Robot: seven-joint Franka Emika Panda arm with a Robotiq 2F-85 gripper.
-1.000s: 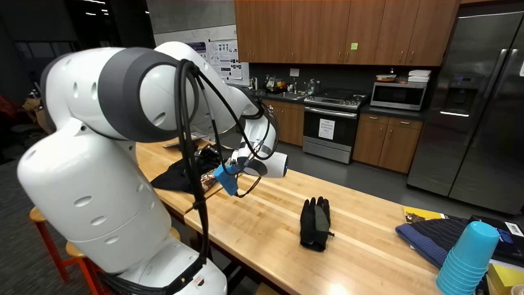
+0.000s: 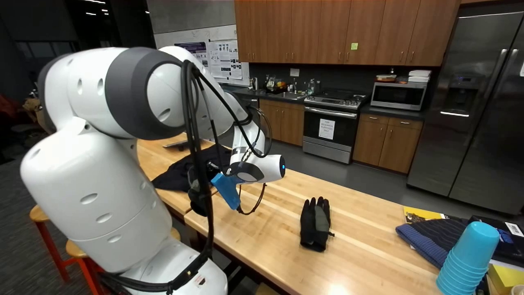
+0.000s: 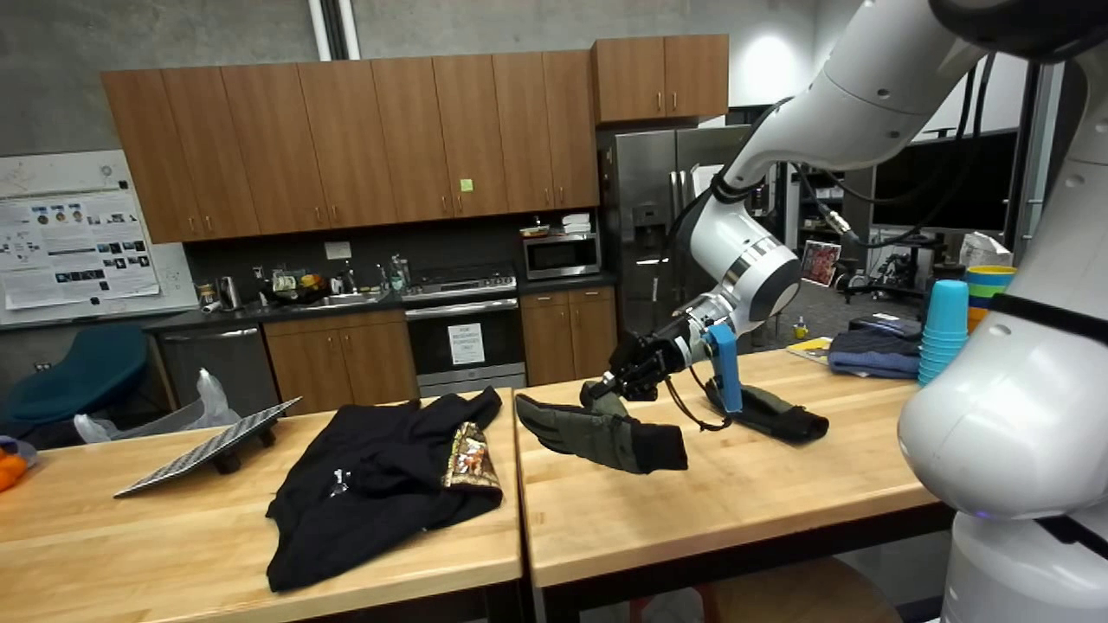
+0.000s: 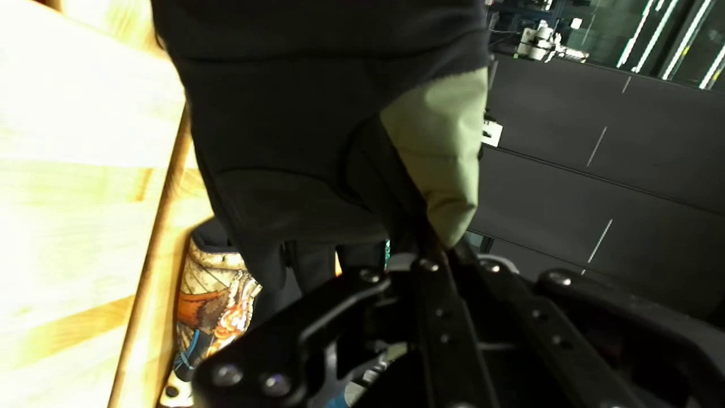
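A dark glove with a grey-green panel (image 3: 597, 434) hangs from my gripper (image 3: 613, 386), which is shut on its thumb part. In the wrist view the glove (image 4: 285, 122) fills the upper middle, and its pale green thumb tip runs down into the closed fingers (image 4: 435, 292). Exterior view 1 shows little of the held glove, behind the arm's cables. A second black and grey glove (image 2: 315, 223) lies flat on the table, fingers toward the kitchen. Exterior view 2 has that other glove (image 3: 791, 420) behind and right of the held one.
A black garment with a patterned patch (image 3: 363, 488) is spread left of the table seam. Farther left stands a tilted grey panel (image 3: 213, 446). At the opposite end are a blue knit hat (image 2: 432, 238) and stacked blue cups (image 2: 466, 260). The front tabletop (image 3: 613, 519) is bare.
In exterior view 1 the wrist has shifted slightly left and its angle has changed. Dark material now hangs where the garment's patterned patch showed. The glove on the table has not moved.
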